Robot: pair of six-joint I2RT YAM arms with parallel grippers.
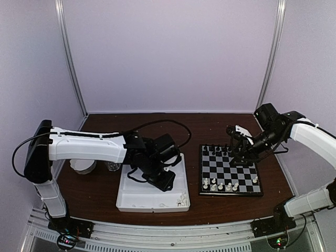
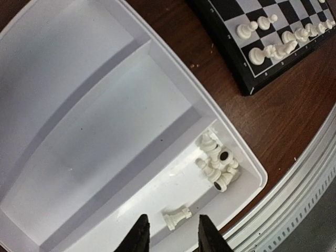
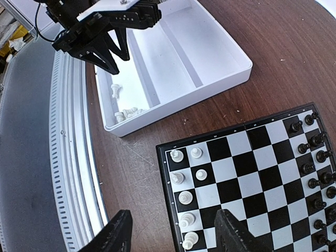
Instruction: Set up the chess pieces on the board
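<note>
My left gripper hangs over the white tray (image 2: pixel 63 73), fingers apart, nothing visible between them. A lone white piece (image 2: pixel 176 218) lies just beyond them; a cluster of white pieces (image 2: pixel 218 163) lies in the corner of the same compartment. The chessboard (image 3: pixel 247 205) to the right holds black pieces (image 3: pixel 320 139) along one side and several white pieces (image 3: pixel 185 197) on the opposite side. My right gripper is open above the board's edge, empty.
A white bowl (image 1: pixel 82 165) and a glass item (image 1: pixel 113 166) sit behind the left arm. The dark table (image 1: pixel 168 121) is clear at the back. A metal rail runs along the front edge.
</note>
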